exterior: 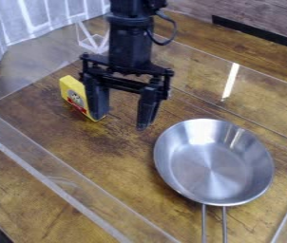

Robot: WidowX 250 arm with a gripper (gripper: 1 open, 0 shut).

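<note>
My black gripper (122, 102) hangs over the middle of the wooden table, open, with its two fingers spread wide and nothing visible between them. Its left finger reaches in front of a yellow box (72, 93) that stands at the left with a red-and-white label, partly hidden by that finger. To the right of the gripper lies a steel pan (214, 159) with its long handle pointing toward the front edge.
Clear plastic walls or panels line the left side and corners. The wooden surface (83, 190) is bare at the front left and at the back right.
</note>
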